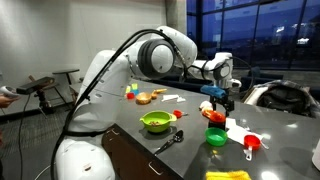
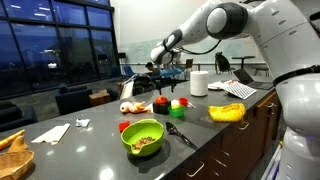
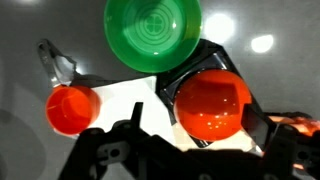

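In the wrist view my gripper stands open, its dark fingers spread wide over a round red dish (image 3: 212, 100). The dish sits in or on a black square holder (image 3: 172, 84); nothing shows held between the fingers. Exterior view 1 has the gripper (image 1: 225, 101) low over the red dish (image 1: 214, 116), its fingertips hard to make out. A green bowl (image 3: 153, 28) lies beside the holder, and a red cup with a grey handle (image 3: 72, 109) is off to the right, with white paper (image 3: 137, 98) between.
A lime-green bowl (image 1: 157, 122), a black utensil (image 1: 169, 142) and a yellow cloth (image 1: 228, 175) are on the grey table. Farther along lies a wooden basket (image 2: 14, 162). Bare tabletop (image 1: 290, 128) shows to the right of the red cup (image 1: 251, 142).
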